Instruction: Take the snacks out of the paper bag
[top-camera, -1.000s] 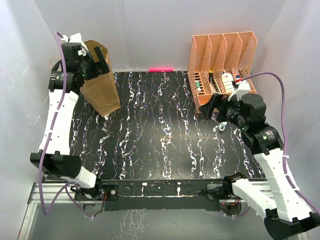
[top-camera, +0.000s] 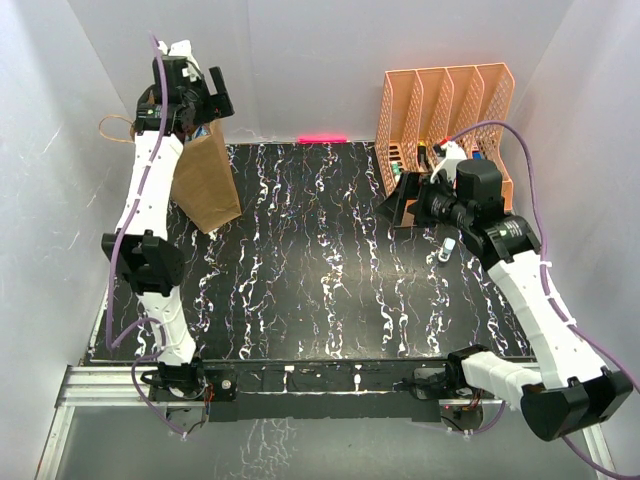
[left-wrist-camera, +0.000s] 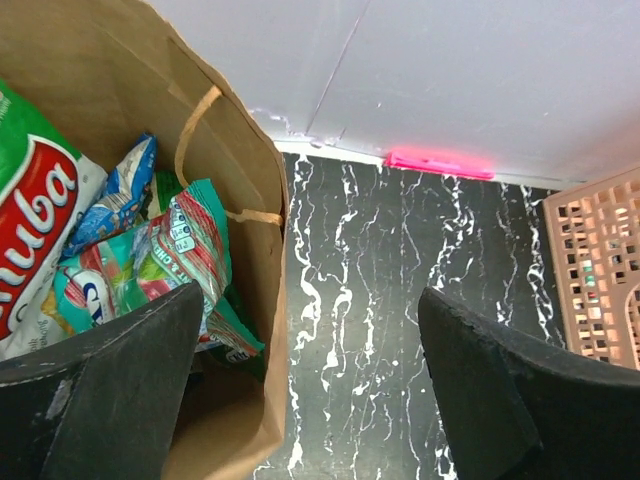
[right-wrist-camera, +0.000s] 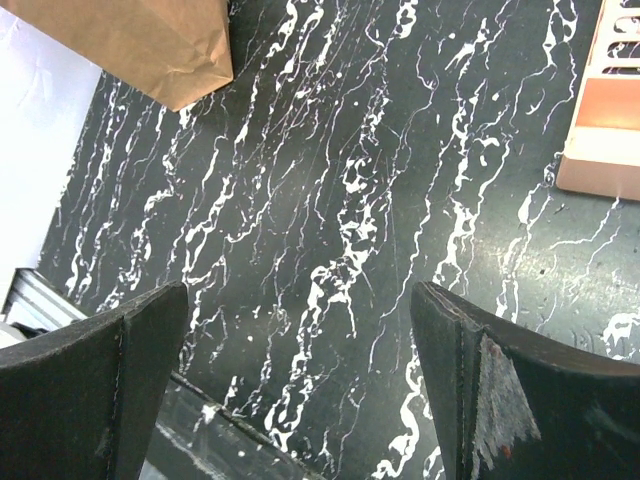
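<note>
The brown paper bag (top-camera: 205, 185) stands at the back left. In the left wrist view it holds snack packets: a green and red bag (left-wrist-camera: 30, 220), a blue packet (left-wrist-camera: 118, 195) and a green packet (left-wrist-camera: 185, 250). My left gripper (top-camera: 203, 100) is over the bag's mouth, fingers apart with nothing clearly between them, the snacks below. My right gripper (top-camera: 405, 200) hangs open over the marble table near the organizer, nothing between its fingers.
A peach slotted organizer (top-camera: 440, 90) with small items stands at the back right, a small bottle (top-camera: 446, 250) in front of it. A pink bar (top-camera: 322, 138) lies along the back wall. The middle table (top-camera: 310, 270) is clear.
My left arm has moved up and toward the back, over the bag's top. My right gripper has shifted slightly left and toward the back.
</note>
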